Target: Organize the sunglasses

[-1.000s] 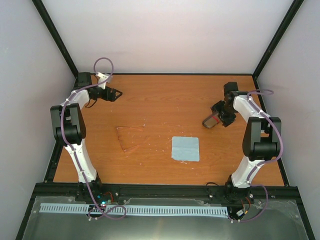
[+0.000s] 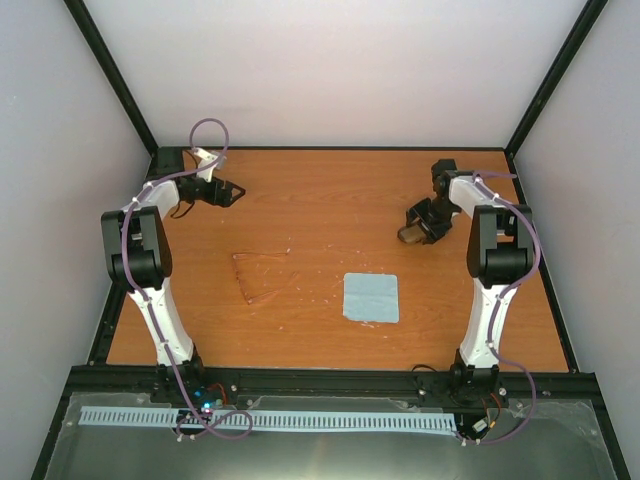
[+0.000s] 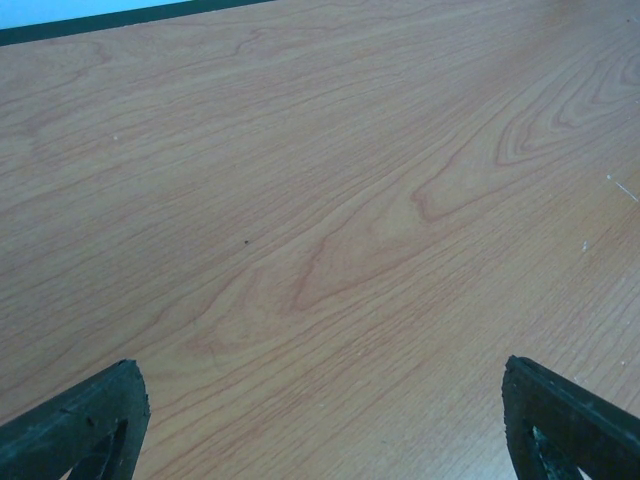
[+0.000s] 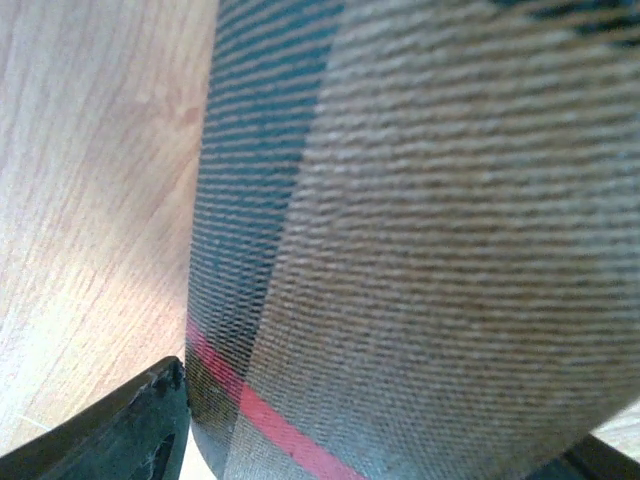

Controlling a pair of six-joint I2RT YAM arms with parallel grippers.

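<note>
A fabric-covered case (image 2: 410,233), striped dark and grey-brown with a red band, lies on the right of the table under my right gripper (image 2: 428,222). In the right wrist view the case (image 4: 400,240) fills most of the picture, between the part-open fingers (image 4: 135,430); whether they grip it is unclear. A pale blue square cloth (image 2: 370,297) lies front centre. My left gripper (image 2: 232,193) is open over the back left of the table, with only bare wood between its fingers in the left wrist view. I cannot make out any sunglasses.
The wooden table (image 2: 310,200) is largely clear in the middle and back. Reddish marks outline a shape at left of centre. Dark frame rails and white walls border the table.
The right arm has swung left and slightly toward the back, its gripper now more over the case, which is turned a little. The left arm is unmoved.
</note>
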